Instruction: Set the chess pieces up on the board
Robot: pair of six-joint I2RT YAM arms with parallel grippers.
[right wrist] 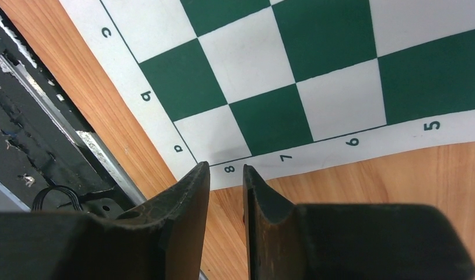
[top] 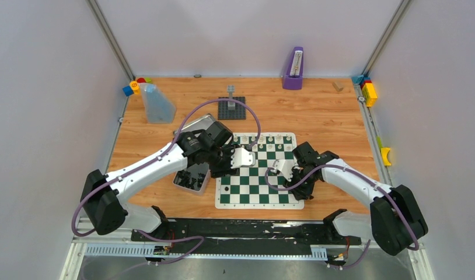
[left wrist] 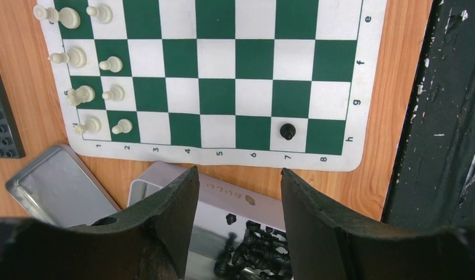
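Note:
The green-and-white chessboard [top: 258, 181] carries white pieces [left wrist: 74, 58] on its first rows and one black piece [left wrist: 287, 132] on square h7. My left gripper hangs open above the container [left wrist: 165, 175] of jumbled black pieces [left wrist: 261, 251], nothing between its fingers. My right gripper is over the board's a8 corner, nearly shut, with nothing between the fingers.
A silver tray [left wrist: 72, 181] adjoins the container. Behind stand a grey brick plate [top: 232, 114], a purple metronome [top: 292, 79] and a translucent bag [top: 158, 105]. Wood is clear right of the board.

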